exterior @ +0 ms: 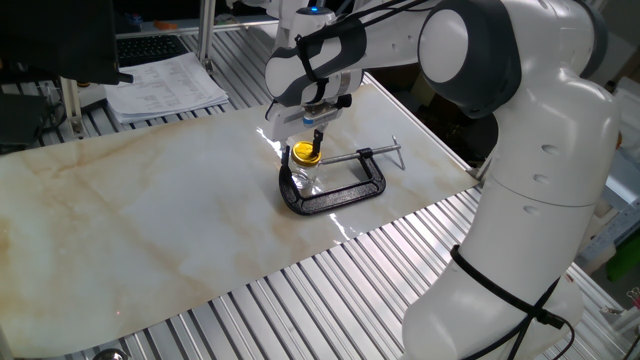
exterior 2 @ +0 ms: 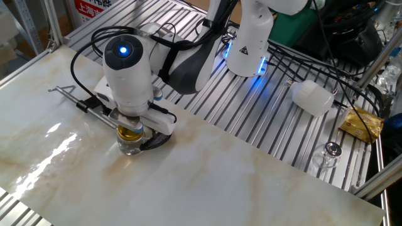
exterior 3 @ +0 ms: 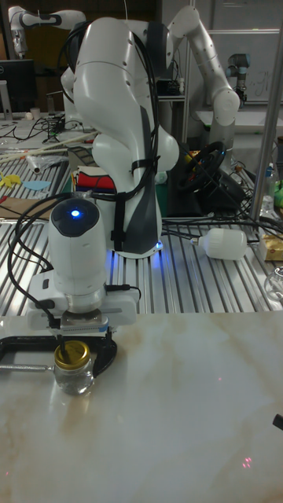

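A clear glass jar with a gold-yellow lid (exterior: 306,153) stands upright on the marble-patterned board (exterior: 150,225). It sits at the mouth of a black C-clamp (exterior: 340,198), between the end of the clamp's frame and the tip of its screw (exterior: 345,157). Whether the clamp touches the glass cannot be told. My gripper (exterior: 303,146) points down over the jar, one dark finger on either side of the lid. Contact between the fingers and lid is not clear. From the opposite side, the gripper body partly covers the lid (exterior 2: 130,134) and the clamp.
Papers (exterior: 167,88) lie on the slatted table beyond the board. A white bulb-shaped object (exterior 2: 312,98), a small glass jar (exterior 2: 328,154) and a yellow packet (exterior 2: 362,123) rest off the board. Much of the board beside the jar is clear.
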